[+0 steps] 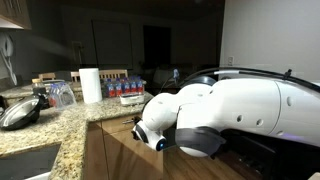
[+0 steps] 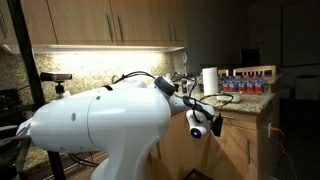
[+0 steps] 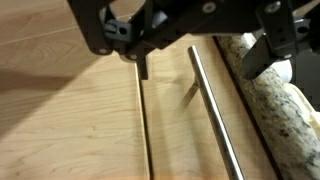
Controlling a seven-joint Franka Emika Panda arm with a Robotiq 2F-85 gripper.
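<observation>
In the wrist view a metal bar handle runs along a light wood drawer front, just below the counter edge. My gripper stands open, its dark fingers spread to either side of the handle's near end as seen from the wrist. Nothing is gripped. From the side, the gripper is close against the wooden cabinet, under the countertop. Whether the fingers touch the wood cannot be told.
The speckled granite countertop overhangs the drawer. On it stand a paper towel roll, several bottles with a white tray, and a dark pan. Open floor lies in front of the cabinet.
</observation>
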